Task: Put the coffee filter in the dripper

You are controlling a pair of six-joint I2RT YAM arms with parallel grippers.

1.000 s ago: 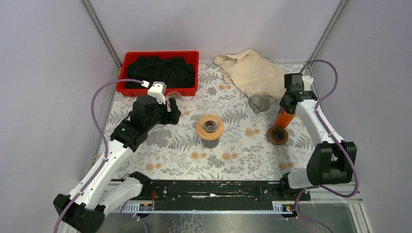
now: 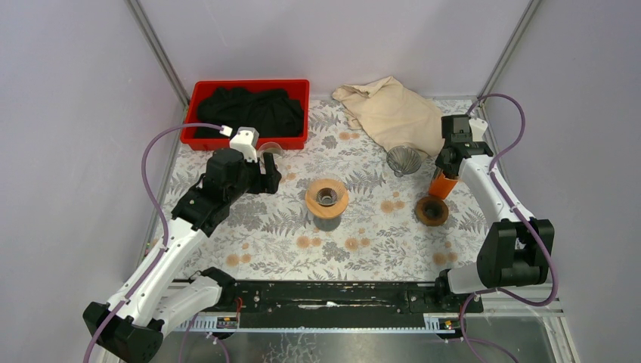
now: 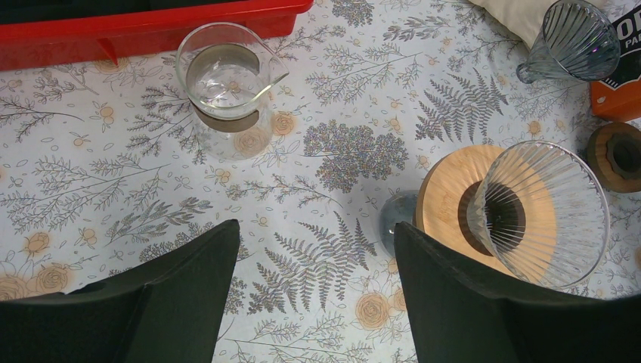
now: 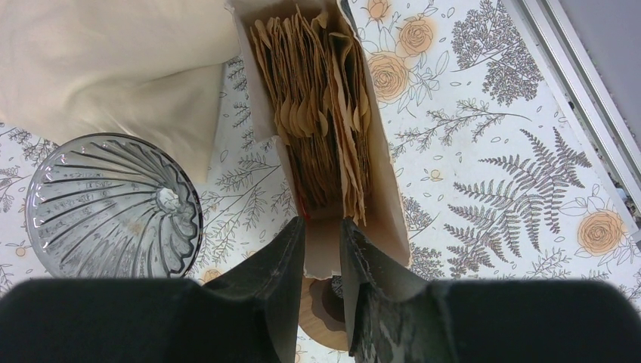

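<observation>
In the right wrist view, brown paper coffee filters (image 4: 306,113) stand packed in an open box (image 4: 391,219), whose orange side (image 2: 443,187) shows from above. My right gripper is over the box's near end, its fingertips a narrow gap apart. One filter edge hangs close to the right-hand fingertip; no filter is clearly pinched. The clear ribbed dripper (image 3: 540,215) rests in the wooden collar of a glass carafe (image 2: 327,200) at mid-table. To its left, my left gripper stands open and empty.
Behind the left gripper stands a glass beaker (image 3: 230,91) beside a red bin (image 2: 308,113). A second ribbed dripper (image 4: 113,208) lies left of the filter box, near a beige cloth (image 2: 393,113). A wooden ring (image 2: 431,212) sits before the box. The front middle is clear.
</observation>
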